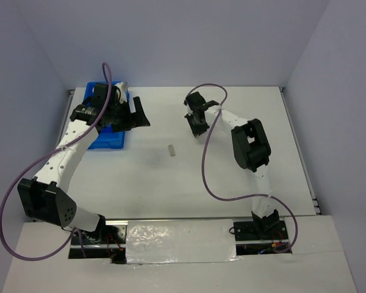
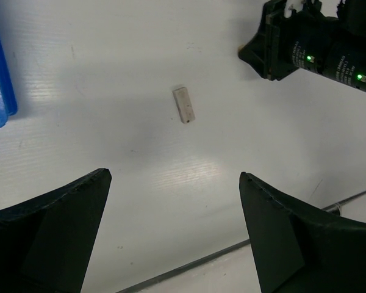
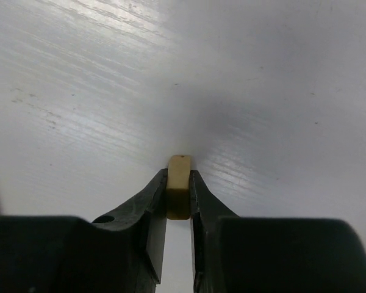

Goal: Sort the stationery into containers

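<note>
A small tan block (image 3: pixel 178 189) is pinched between the fingers of my right gripper, which is shut on it low over the white table. In the top view this right gripper (image 1: pixel 195 129) is at the middle back, mostly covering the block. A grey flat piece (image 2: pixel 183 104) lies alone on the table, left and toward the front of the right gripper. My left gripper is open with nothing between its fingers; in the top view it hangs beside and partly over the blue container (image 1: pixel 107 141) at the back left.
The table (image 1: pixel 152 183) is clear at the front and middle apart from the grey piece. Walls border the back and sides. The blue container's inside is largely hidden by the left arm in the top view.
</note>
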